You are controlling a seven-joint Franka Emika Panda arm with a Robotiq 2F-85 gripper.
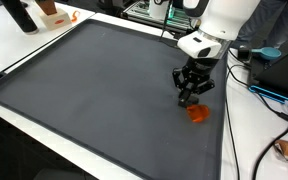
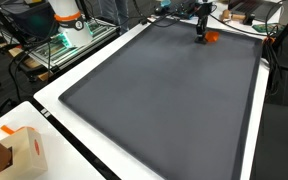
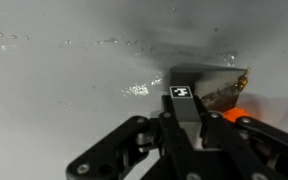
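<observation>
My gripper [image 1: 186, 99] is low over the grey mat near its right end, pointing down. In the wrist view its fingers are closed on a small dark piece [image 3: 217, 84] with a shiny face, which sticks out to the right of the fingertips; what it is exactly cannot be made out. A bright orange object [image 1: 197, 114] lies on the mat right beside the fingertips. Exterior view 2 has the same orange object [image 2: 212, 37] near the mat's far edge, and the wrist view gives only part of the orange object [image 3: 234, 114], half hidden by the gripper.
The grey mat [image 2: 154, 85] is otherwise bare, with wide free room away from the arm. Its pale border [image 1: 44, 150] runs along the near side. Cables [image 1: 254, 92] and other gear lie beyond the right edge.
</observation>
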